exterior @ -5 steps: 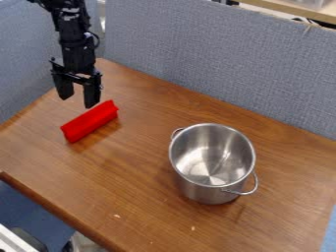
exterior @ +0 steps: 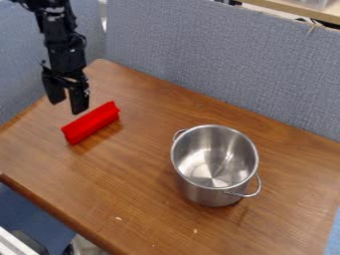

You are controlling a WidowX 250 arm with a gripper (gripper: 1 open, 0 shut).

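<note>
My black gripper [exterior: 66,96] hangs from the upper left over the left part of the table, its two fingers apart with nothing visible between them. Just below and to the right of it, a red elongated block [exterior: 90,123] lies diagonally on the wooden table [exterior: 146,209]. A steel pot [exterior: 214,164] with two handles stands upright on the right half of the table, its inside empty.
Grey padded panels [exterior: 213,70] border the table at the back and left. The table is clear between the block and the pot and toward the front. A pale shelf [exterior: 299,8] shows at the top right corner.
My gripper and arm have shifted slightly to the left over the last second. The red block and the pot have not moved.
</note>
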